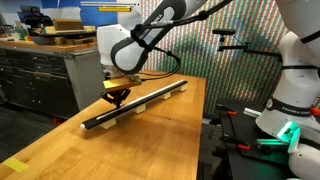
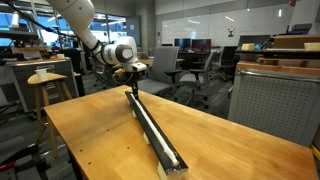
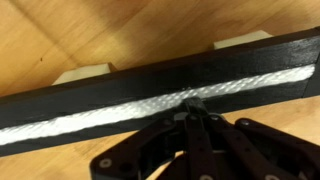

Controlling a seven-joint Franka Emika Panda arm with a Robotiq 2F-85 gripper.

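A long black channel (image 2: 152,130) with a white rope or cord (image 3: 150,106) lying along its groove rests on small pale blocks on the wooden table. In exterior view 1 the channel (image 1: 140,104) runs diagonally from near left to far right. My gripper is shut, its dark tips pressed close over the cord in the wrist view. Whether any strand is caught between them does not show. From outside, the gripper (image 1: 118,103) points down at the channel's nearer left part; in the other exterior view the gripper (image 2: 136,92) stands at the channel's far end.
Pale support blocks (image 3: 82,73) stick out from under the channel. Bare wooden table (image 1: 150,150) lies on both sides of it. A second white arm (image 1: 290,100) stands at the right edge, clear of the channel. A wooden stool (image 2: 44,95) is beyond the table.
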